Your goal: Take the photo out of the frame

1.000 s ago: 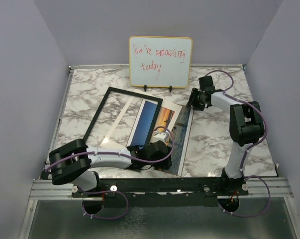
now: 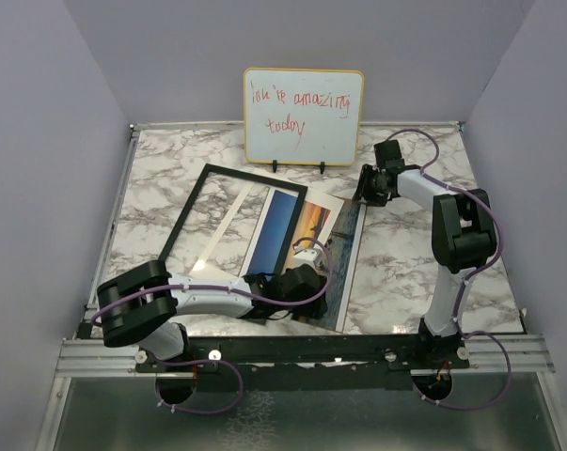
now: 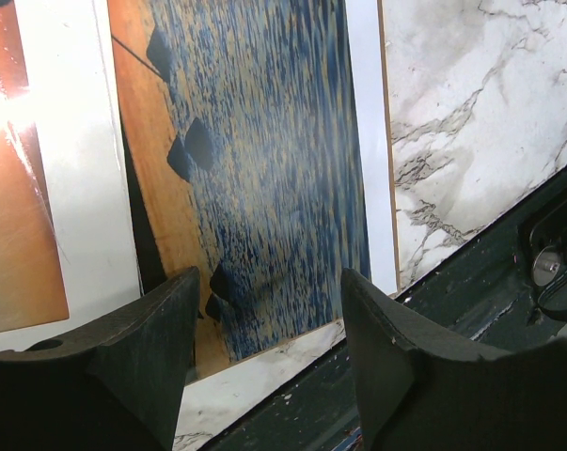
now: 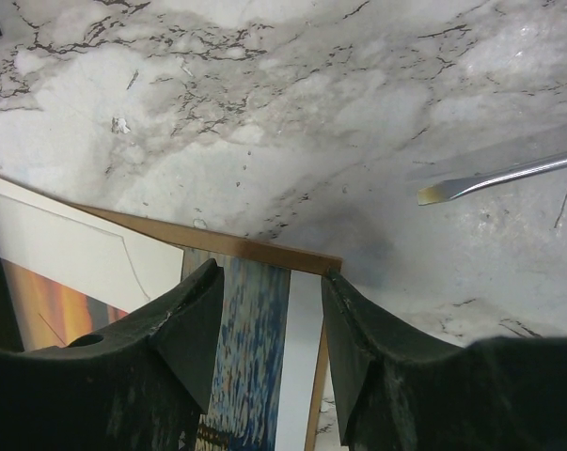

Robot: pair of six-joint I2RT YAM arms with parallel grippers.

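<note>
The black picture frame (image 2: 184,218) lies flat left of centre. A white-bordered sunset-and-water photo (image 2: 349,246) slants under and past its right side. In the left wrist view, the photo's dark blue water part (image 3: 283,178) fills the middle, with a white border (image 3: 370,141) along its right. My left gripper is over its near end, fingers apart; whether they touch it I cannot tell. At the far right corner, my right gripper stands open above the photo's water (image 4: 245,348) and white margin, with nothing gripped.
A whiteboard (image 2: 303,117) with red writing stands behind, its feet close to the frame's far side. A thin brush-like tool (image 4: 490,180) lies on the marble right of the photo. The right side of the marble table (image 2: 401,282) is mostly clear.
My left gripper has shifted very slightly right, over the photo's near end. My right arm has barely moved. The frame and the photo lie where they were.
</note>
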